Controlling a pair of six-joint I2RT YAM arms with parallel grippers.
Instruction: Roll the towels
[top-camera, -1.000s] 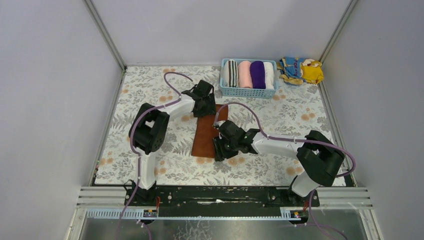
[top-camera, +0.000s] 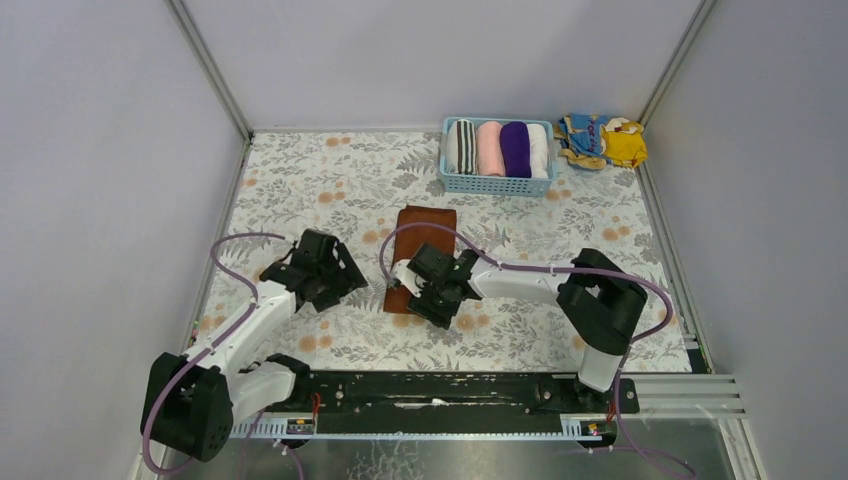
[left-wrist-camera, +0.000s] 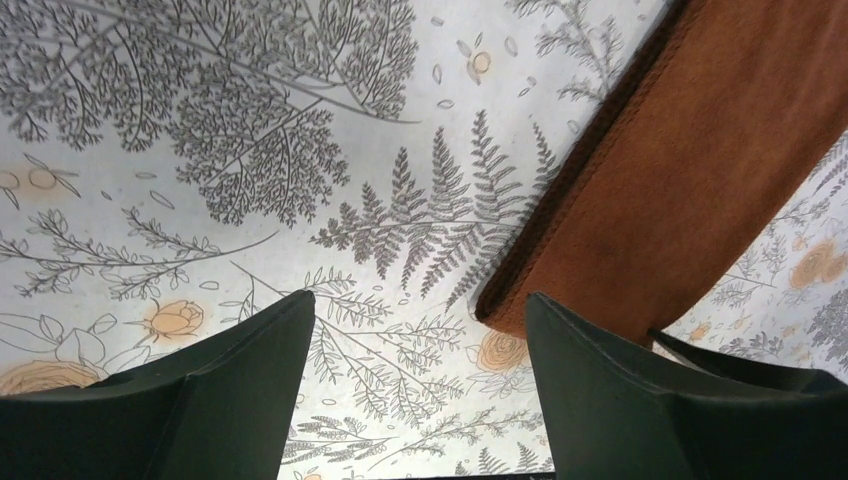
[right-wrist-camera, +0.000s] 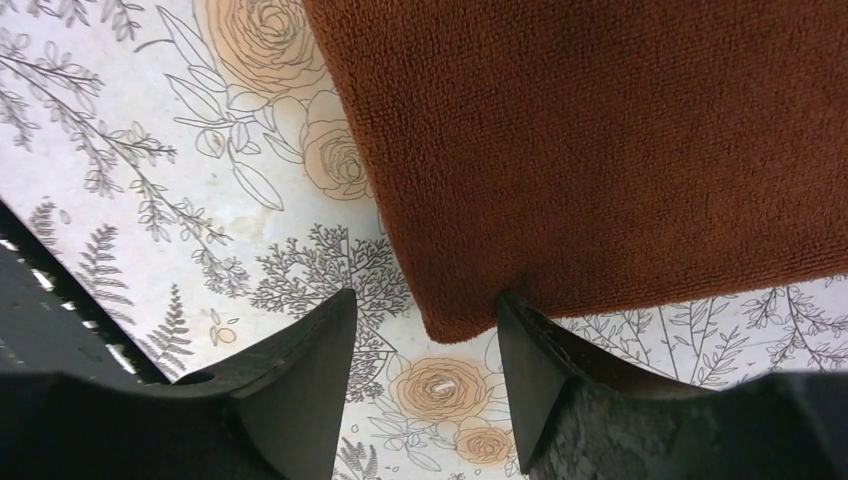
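A brown towel lies folded flat in the middle of the table. My right gripper is open over its near edge, with a corner of the cloth between the fingertips and the right finger touching or just above the fabric. My left gripper is open to the left of the towel, over bare patterned tablecloth; the towel's long folded edge runs up and right from near its right finger.
A blue basket at the back holds several rolled towels. Blue and yellow cloths lie folded at the back right corner. The left side of the table is clear.
My left gripper has left the towel's far part and moved down and left toward the near left. My right gripper has shifted slightly left and down along the towel's near edge.
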